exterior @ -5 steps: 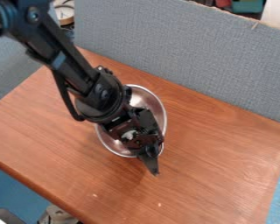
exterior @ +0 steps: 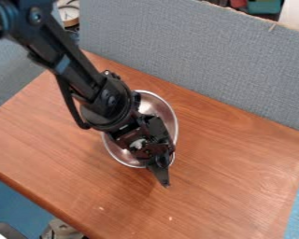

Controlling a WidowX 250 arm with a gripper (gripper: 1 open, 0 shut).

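Note:
My black arm reaches from the upper left down over a round, shiny metal bowl (exterior: pixel 164 107) on the wooden table. The gripper (exterior: pixel 163 176) hangs over the bowl's lower part, with its tip reaching just past the lower rim. It looks shut, and nothing shows between its fingers. The arm hides most of the bowl's inside, so what it holds cannot be seen.
The wooden table (exterior: pixel 241 173) is clear to the right and left of the bowl. A grey padded wall (exterior: pixel 202 51) runs along the back. A strip of blue tape (exterior: pixel 297 210) lies at the right, and some clutter sits beyond the bottom-left edge.

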